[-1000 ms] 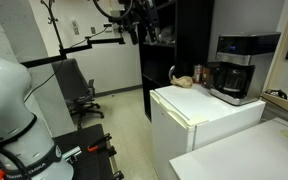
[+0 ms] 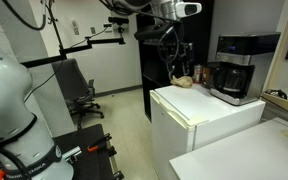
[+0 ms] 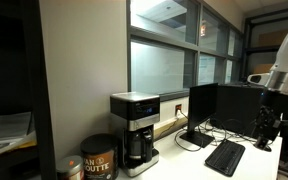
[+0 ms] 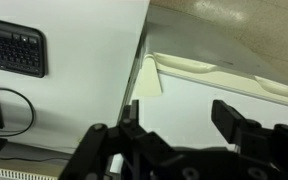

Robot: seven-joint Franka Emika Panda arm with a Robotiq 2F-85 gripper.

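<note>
My gripper hangs over the far left end of the white cabinet top. Below, the wrist view has the gripper with its two dark fingers apart and nothing visible between them. A pale flat triangular piece lies near the cabinet's edge there. A black and silver coffee maker stands at the right of the cabinet top, its glass carafe inside. Beside the gripper, in exterior view 1, sits a tan object, too small to make out.
Cans stand left of the coffee maker. A black keyboard lies on the white surface, with a cable close by. A monitor stands farther along. Much of the cabinet top is clear.
Over the last second the arm has come down and swung right in exterior view 1, from high beside the dark shelf to above the cabinet. The coffee maker and tan object stayed put.
</note>
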